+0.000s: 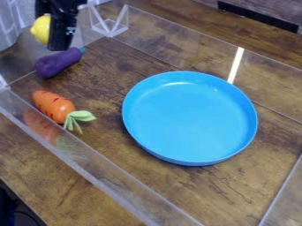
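My gripper (56, 25) is raised at the upper left with a small yellow object (41, 29) at its fingers, partly covered by them. A purple eggplant-like toy (58, 62) lies on the wooden surface below it. An orange carrot (52, 107) with pale green leaves lies nearer, by the clear left wall. A large blue plate (189, 117) sits at centre right, empty.
A clear plastic barrier (118, 184) runs along the left and front-left, with further clear walls at back and right. The wood between carrot and plate is bare.
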